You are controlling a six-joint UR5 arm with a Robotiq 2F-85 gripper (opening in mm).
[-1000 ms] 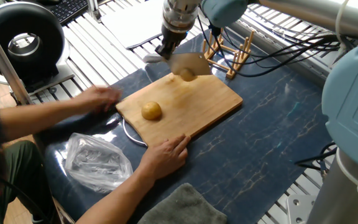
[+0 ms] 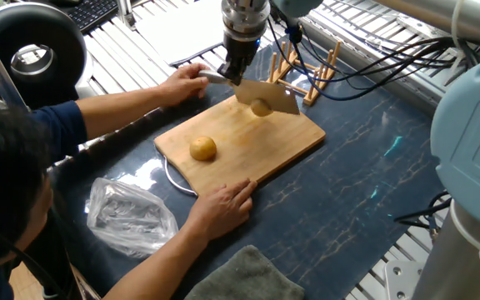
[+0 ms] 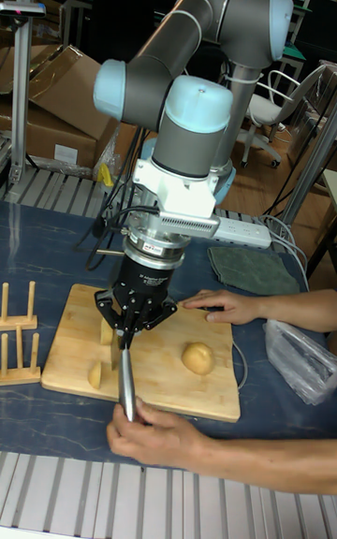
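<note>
My gripper point(image 2: 234, 81) is shut on a knife where its metal handle point(image 3: 126, 389) meets the blade. Wide and flat, the blade point(image 2: 282, 98) slants over the far part of the wooden cutting board point(image 2: 282, 143). A person's hand point(image 2: 183, 84) grasps the handle's free end. Against the near face of the blade shows a cut potato piece point(image 2: 261, 107); whether it sticks there I cannot tell. In the other view, one potato piece point(image 3: 95, 374) lies on the board and another point(image 3: 107, 332) stands beside my fingers. A whole potato point(image 2: 202, 148) rests nearer the person.
The person's other hand point(image 2: 222, 208) presses on the board's edge. A wooden rack point(image 2: 311, 75) stands just past the board. A clear plastic bag point(image 2: 130, 217) and a grey cloth point(image 2: 247, 277) lie on the dark table. Table to the board's right point(image 2: 365, 183) is bare.
The person's hand has come up from beside the board and taken hold of the knife handle. My gripper and the knife have shifted a little rightward, and the potato piece by the blade with them.
</note>
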